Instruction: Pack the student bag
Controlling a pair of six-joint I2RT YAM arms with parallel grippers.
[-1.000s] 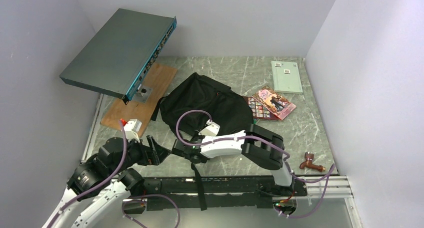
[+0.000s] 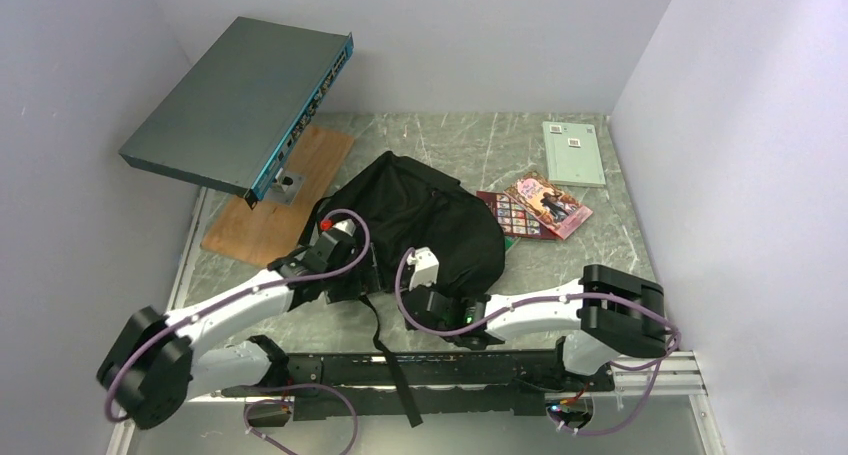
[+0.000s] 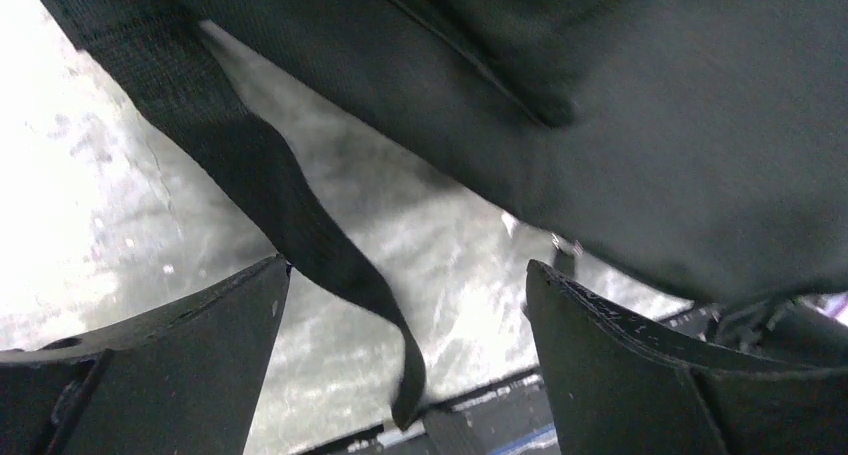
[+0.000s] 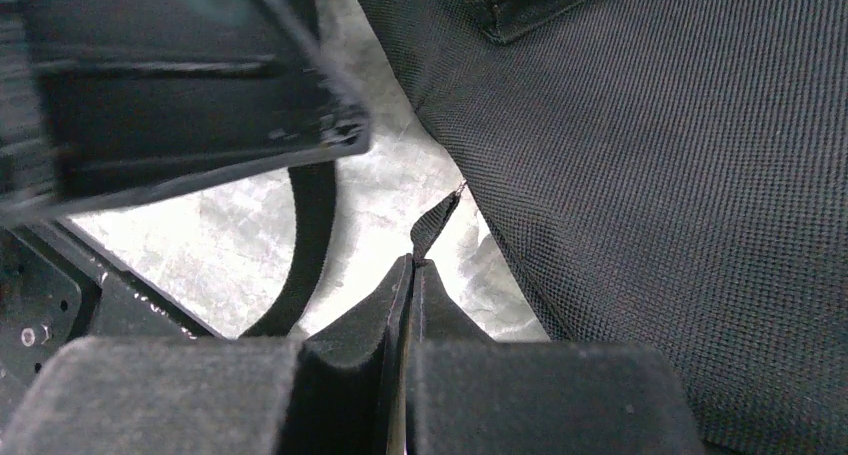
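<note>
The black bag [image 2: 430,215] lies flattened in the middle of the marble surface, a long strap [image 2: 395,370] trailing over the front edge. My left gripper is open over that strap [image 3: 250,165] at the bag's lower left. My right gripper is shut at the bag's lower edge, a short dark tab [image 4: 435,220] at its fingertips; whether pinched is unclear. Books [image 2: 545,205] lie at the bag's right, partly under its edge.
A large grey-green device [image 2: 230,95] stands over a wooden board [image 2: 240,235] at the left. A pale green board [image 2: 573,165] lies at the back right. Walls enclose the sides and back.
My left arm has moved right and up onto the bag's left edge. My right arm has shifted right, and the strap's hanging end has moved slightly.
</note>
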